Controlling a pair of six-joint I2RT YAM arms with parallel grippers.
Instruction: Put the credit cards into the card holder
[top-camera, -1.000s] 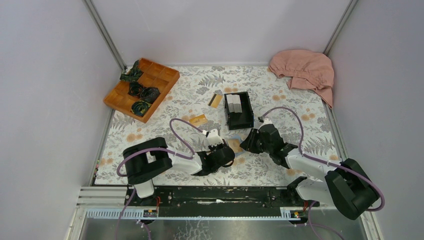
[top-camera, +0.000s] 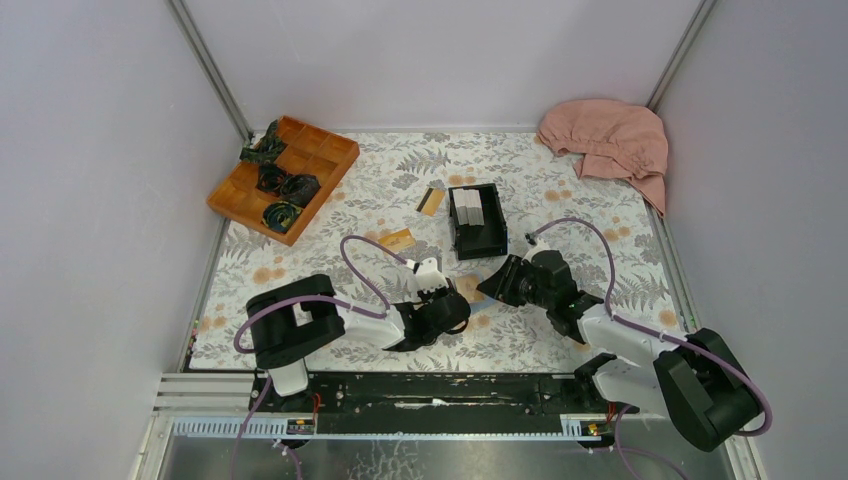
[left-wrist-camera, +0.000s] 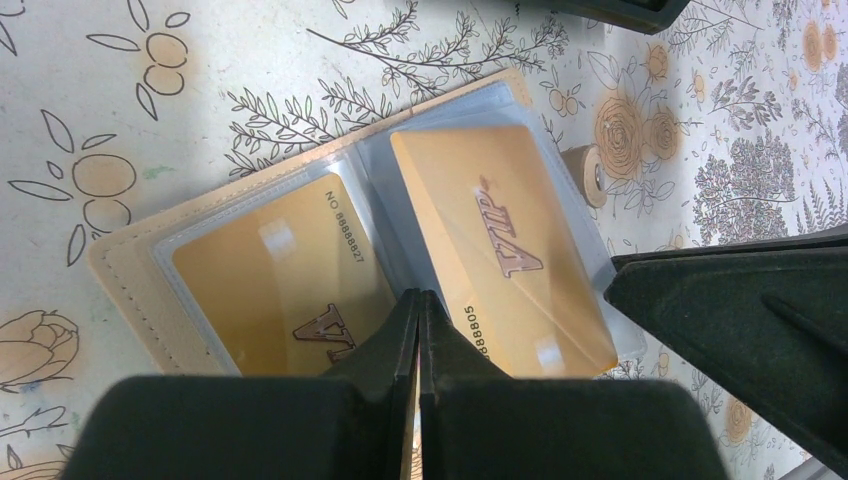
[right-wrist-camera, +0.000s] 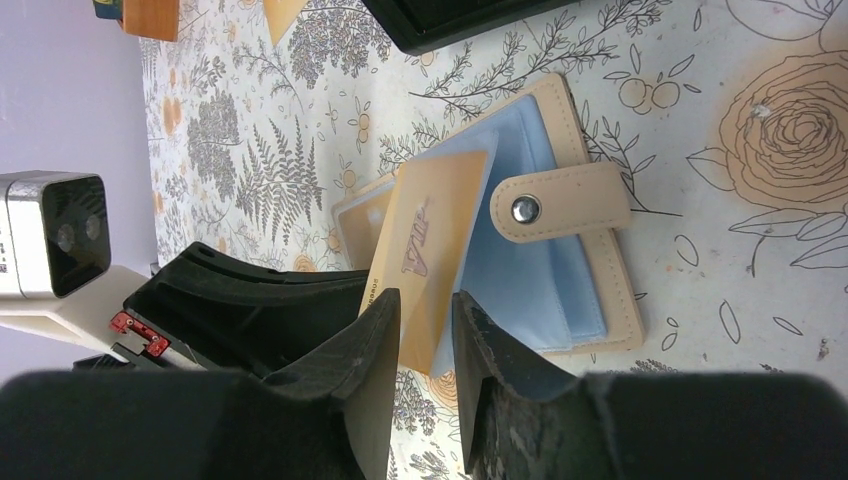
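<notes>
The card holder (right-wrist-camera: 610, 270) lies open on the table, with a tan edge and a snap strap (right-wrist-camera: 580, 200). One gold card (left-wrist-camera: 275, 270) lies in the clear pocket of one half. Over the blue other half is a second gold card (left-wrist-camera: 510, 240), slightly tilted; how far it is in the pocket I cannot tell. My left gripper is shut over the middle of the holder, nothing visible between its fingers. Around the near end of the second card, my right gripper stands open. Two more cards, one striped (top-camera: 431, 201) and one gold (top-camera: 397, 240), lie on the table.
A black box (top-camera: 483, 240) with white items inside stands just behind the holder. At the back left is an orange compartment tray (top-camera: 330, 160) with dark bundles; a pink cloth (top-camera: 607, 135) lies at the back right. The patterned table right of the box is clear.
My left arm, the box and the two loose cards have stayed in place.
</notes>
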